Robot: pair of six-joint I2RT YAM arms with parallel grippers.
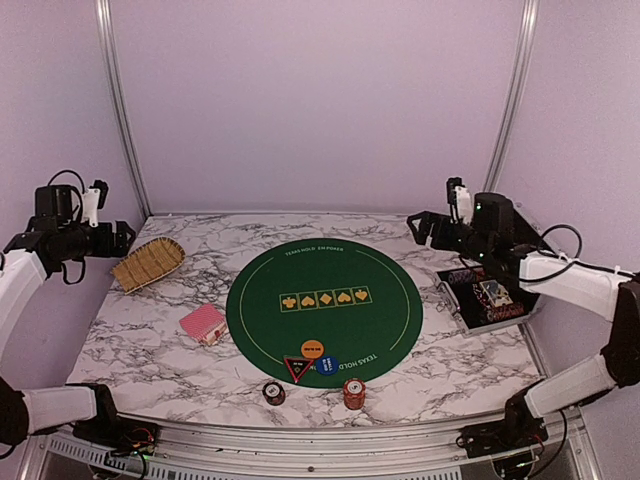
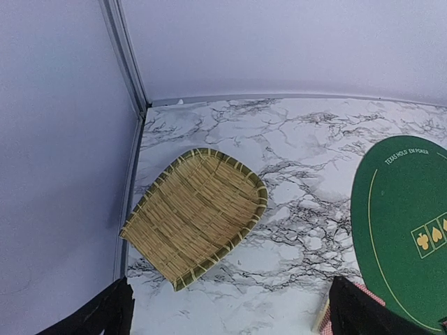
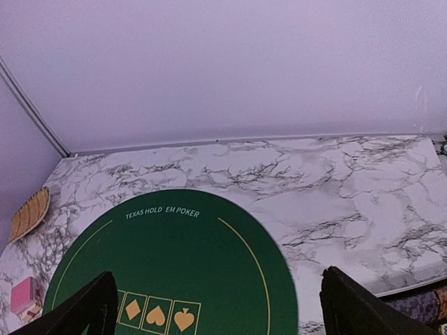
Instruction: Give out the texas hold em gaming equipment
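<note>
A round green poker mat (image 1: 325,330) lies mid-table. On its front part rest an orange disc (image 1: 312,349), a blue disc (image 1: 327,365) and a black-and-red triangle (image 1: 297,368). Dark chips (image 1: 273,393) and a red chip stack (image 1: 354,393) stand just in front of it. Red-backed cards (image 1: 203,323) lie to its left. The chip case (image 1: 488,300) sits open at the right. My left gripper is open and empty, high above the table's left side. My right gripper hangs open and empty above the right side, left of the case.
A woven basket (image 1: 150,265) lies at the back left, with nothing in it. Walls close off the back and both sides. The marble tabletop (image 1: 215,255) is bare behind the mat and at the front right.
</note>
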